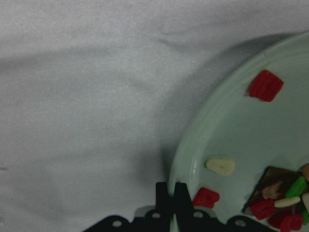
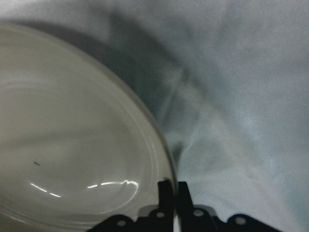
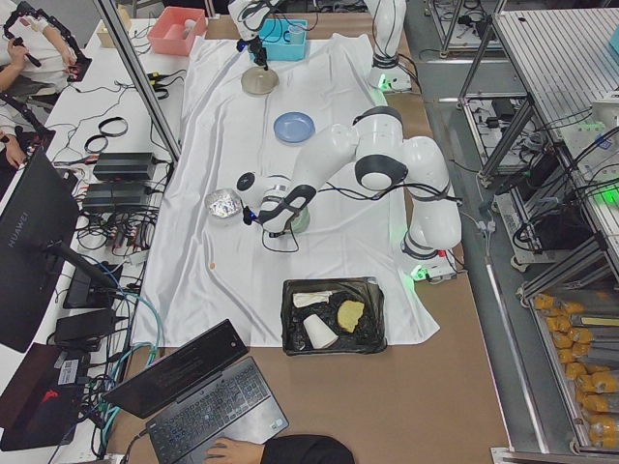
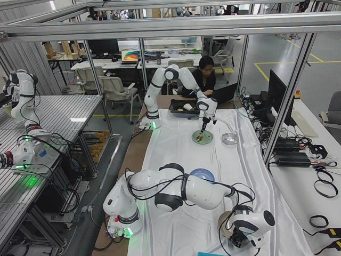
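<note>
A green plate (image 4: pixel 198 137) holds red, green and pale pieces and a dark square; in the left wrist view its rim (image 1: pixel 190 145) runs between the fingertips of my left gripper, which is shut on it. My right gripper is shut on the rim of a beige plate (image 2: pixel 72 116), which is empty apart from reflections. That plate (image 3: pixel 259 83) lies at the far end of the cloth in the camera left view.
A blue plate (image 3: pixel 294 127) lies between the two arms. A foil bowl (image 3: pixel 223 201) sits beside the green plate. A black tray (image 3: pixel 370 314) with food pieces and a laptop (image 3: pixel 213 416) are at the near end. A blue bin (image 3: pixel 290 48) stands at the far end.
</note>
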